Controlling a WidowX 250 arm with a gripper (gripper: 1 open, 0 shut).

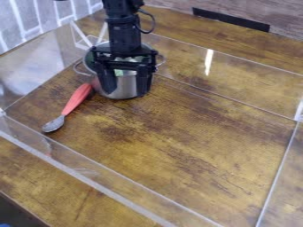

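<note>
A steel pot (120,89) with green contents partly showing stands at the upper left of the wooden table. My black gripper (123,75) is down over the pot, its open fingers at the front and rim, hiding much of what is inside. A spoon (69,109) with a red handle and metal head lies to the left of the pot, apart from the gripper.
The wooden tabletop (201,160) is clear to the right and front. Transparent panels border the area. A white wire-like object shows behind the pot at the upper left.
</note>
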